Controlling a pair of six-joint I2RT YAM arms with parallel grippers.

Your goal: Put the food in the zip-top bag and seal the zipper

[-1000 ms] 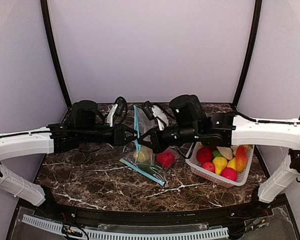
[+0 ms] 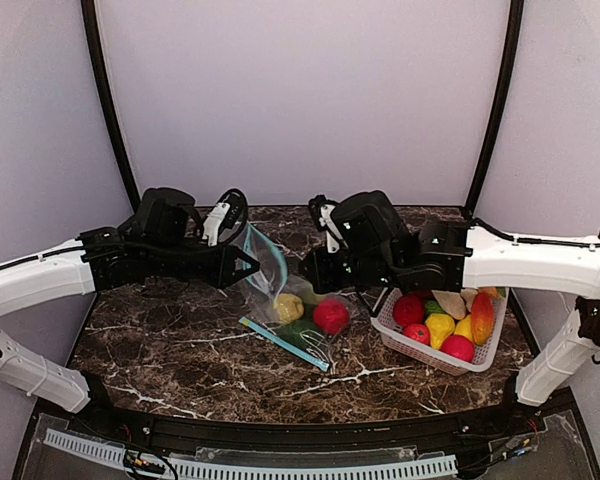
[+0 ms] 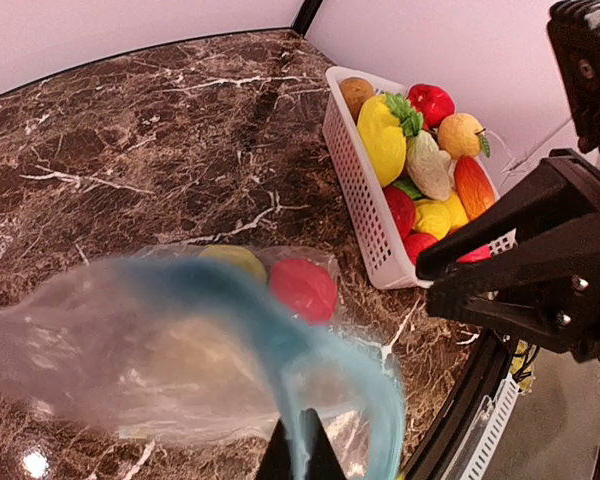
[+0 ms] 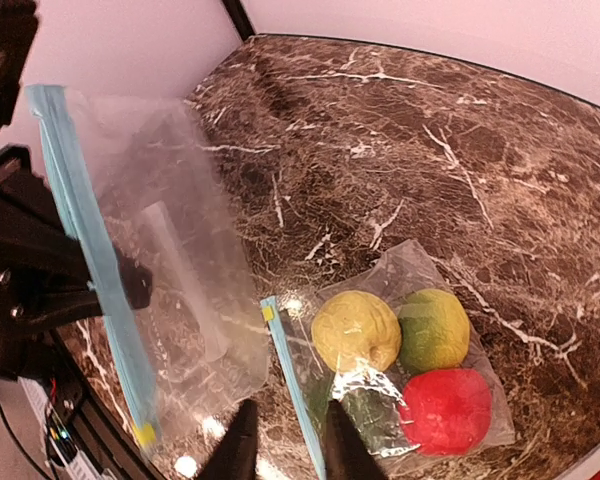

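A clear bag's blue zip edge is pinched in my left gripper, which is shut on it, and the bag's mouth gapes as a loop. My right gripper is part open beside it, nothing visible between its fingers. Under clear plastic on the table lie a yellow potato-like food, a green-yellow one and a red one. A second blue zip strip lies flat along the front of that plastic. Whether both strips belong to one bag, I cannot tell.
A white basket full of toy fruit and vegetables stands at the right, close to the right arm. The dark marble table is bare at the left and along the front.
The right gripper has come off the bag's edge, shifting right and back. The left gripper has moved a little left, and the upright blue edge has spread into an open loop.
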